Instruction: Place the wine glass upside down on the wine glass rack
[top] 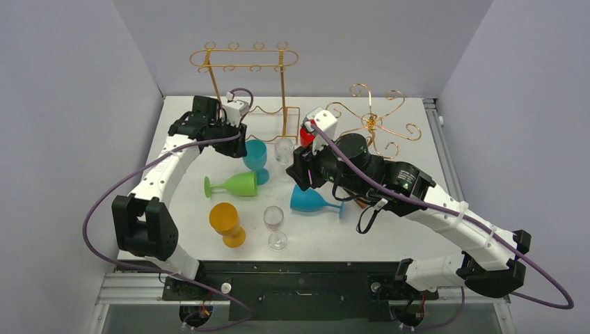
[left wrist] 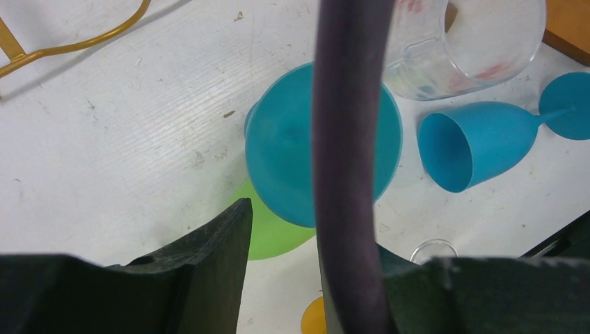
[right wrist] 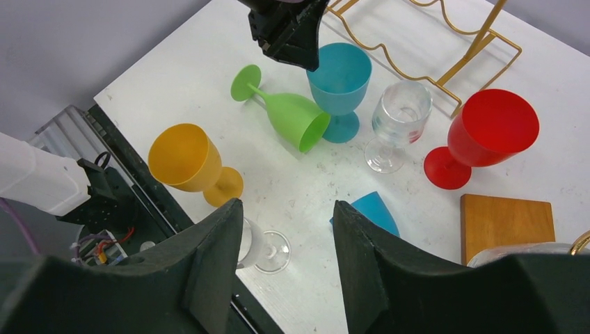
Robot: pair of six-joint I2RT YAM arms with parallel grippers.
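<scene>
A teal wine glass (top: 256,156) stands upright on the table, its bowl mouth facing up. My left gripper is at its rim; its fingers look apart, and a purple cable crosses the left wrist view, so whether the rim is pinched cannot be told. The gold rack (top: 243,66) with curled hooks rises behind, its hooks empty. My right gripper hangs above the table, fingers apart and nothing between them. Beneath it lies a blue glass (top: 309,199) on its side.
Upright around the table are an orange glass (top: 224,219), two clear glasses (top: 273,220) and a red glass (right wrist: 494,129). A green glass (top: 240,184) lies beside the teal one. To the right stand a scrolled gold rack (top: 372,120) and a wooden block (right wrist: 506,224).
</scene>
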